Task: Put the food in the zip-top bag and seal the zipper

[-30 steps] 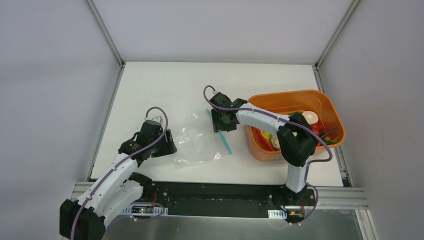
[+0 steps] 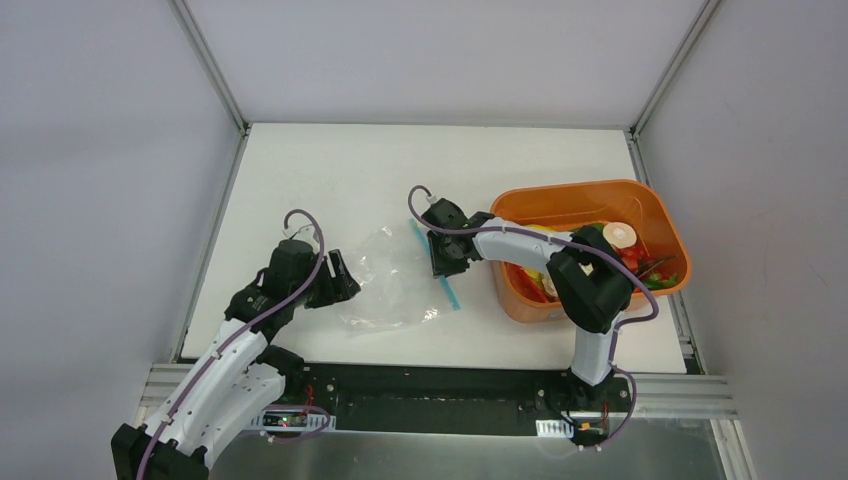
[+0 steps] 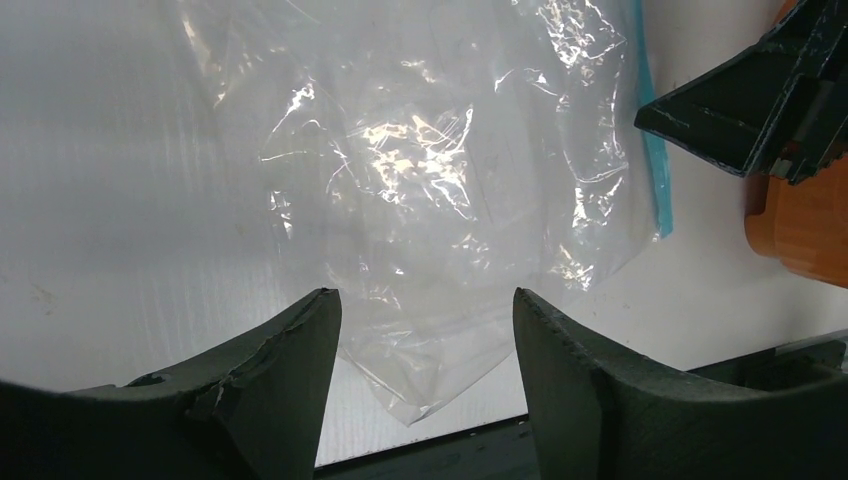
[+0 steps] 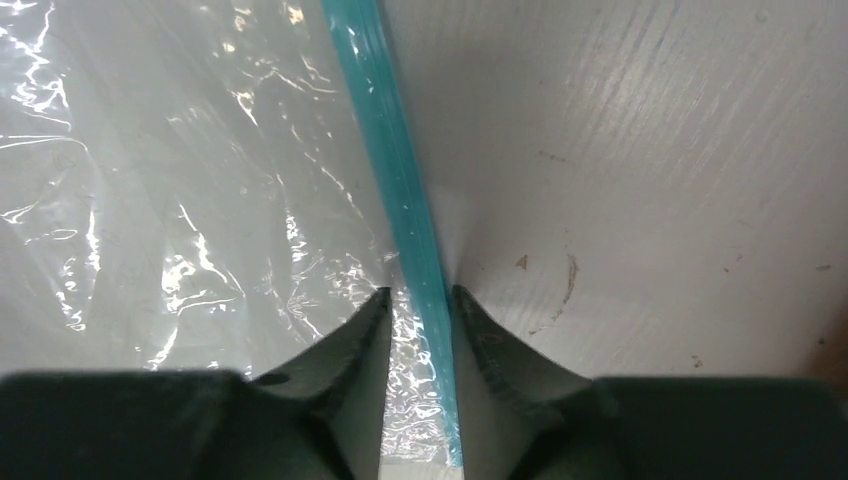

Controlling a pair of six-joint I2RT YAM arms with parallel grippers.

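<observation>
The clear zip top bag (image 2: 385, 285) lies flat on the white table, its blue zipper strip (image 3: 655, 180) along the right edge. My left gripper stands open at the bag's lower left, nothing between its fingers. My right gripper is down at the blue strip, fingertips part open on either side of it; whether they touch the film is unclear. The food sits in the orange bin (image 2: 505, 295) on the right, with red, yellow and green items partly hidden by the right arm.
The table (image 2: 370, 170) is clear behind the bag and at the left. The bin stands just right of the bag. Side walls and a back wall bound the table, and a dark rail runs along the front edge.
My right gripper has shifted slightly toward the front along the zipper strip. My left gripper has moved a little to the right and up. The bag looks much the same.
</observation>
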